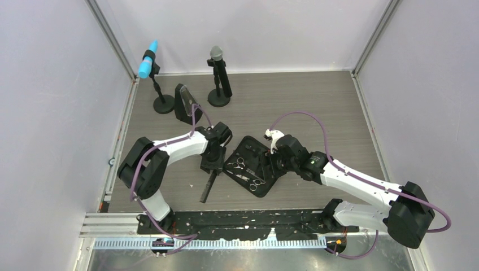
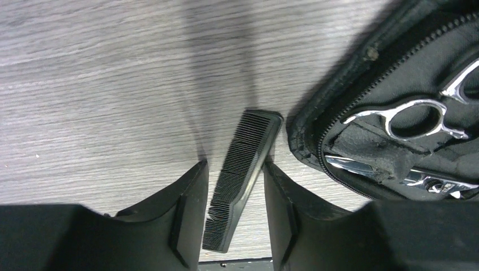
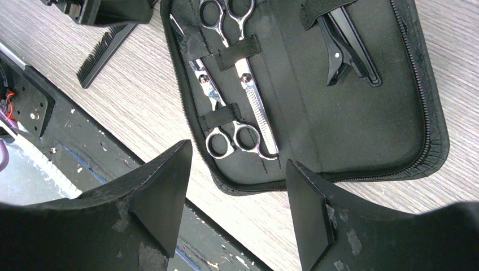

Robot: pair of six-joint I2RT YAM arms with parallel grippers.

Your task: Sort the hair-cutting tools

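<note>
A black comb (image 2: pixel 240 169) lies on the table left of the open black zip case (image 1: pixel 248 147). My left gripper is part open over the comb, a finger on either side, with a clear gap on the left. In the top view, this gripper hides the comb's far end. Inside the case, in the right wrist view, are thinning scissors (image 3: pixel 257 104) under a strap, a second pair of scissors (image 3: pixel 204 82) and a dark clip (image 3: pixel 347 48) under another strap. My right gripper stands open above the case's edge, nothing held.
Towards the back left stand a blue bottle-like object (image 1: pixel 148 65) on a stand, a black metronome-like block (image 1: pixel 185 104) and a microphone (image 1: pixel 217 53) on its stand. The table's back right (image 1: pixel 316 96) is bare.
</note>
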